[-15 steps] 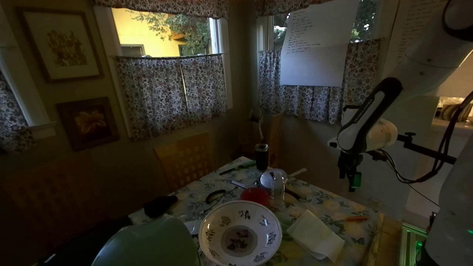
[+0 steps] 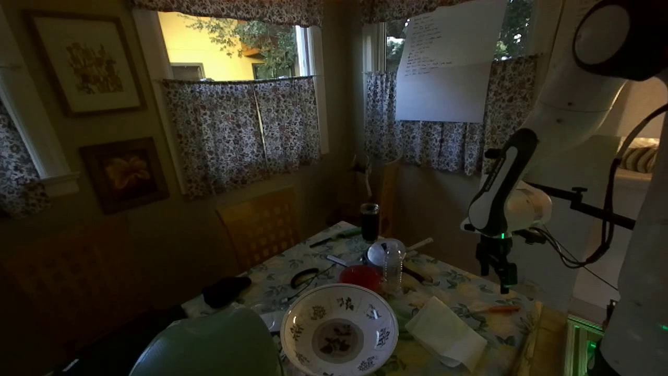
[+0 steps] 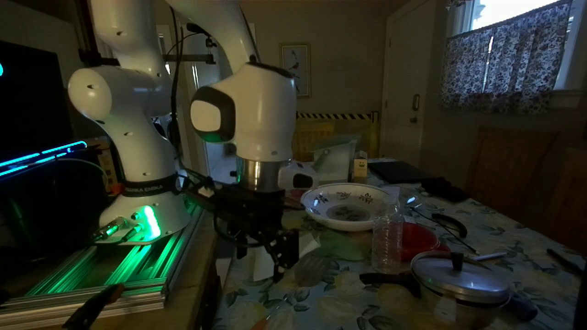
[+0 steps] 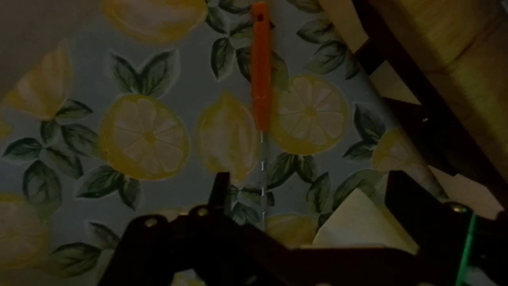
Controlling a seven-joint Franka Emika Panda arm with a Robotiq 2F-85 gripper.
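An orange-handled tool [image 4: 260,71] with a thin shaft lies on the lemon-patterned tablecloth [image 4: 204,62]. In the wrist view its handle points up the frame, and the shaft runs down toward the space between my fingers. My gripper stands open, fingers wide apart, with nothing held. From exterior view 1 the gripper [image 2: 504,285] hangs above the table's right end, over the area of the orange tool [image 2: 502,309]. The lower end of the shaft is hard to make out in the dim light.
A pale folded sheet [image 2: 445,332] lies left of the tool, beside a large patterned bowl [image 2: 338,307]. A clear bottle [image 3: 387,242], a red bowl [image 3: 415,242] and a lidded pot [image 3: 461,277] stand farther along. The table's edge and wooden frame [image 4: 457,95] are close on the right.
My gripper has come lower toward the tabletop near the orange tool, and the arm has shifted slightly left in exterior view 1. The objects on the table have not moved.
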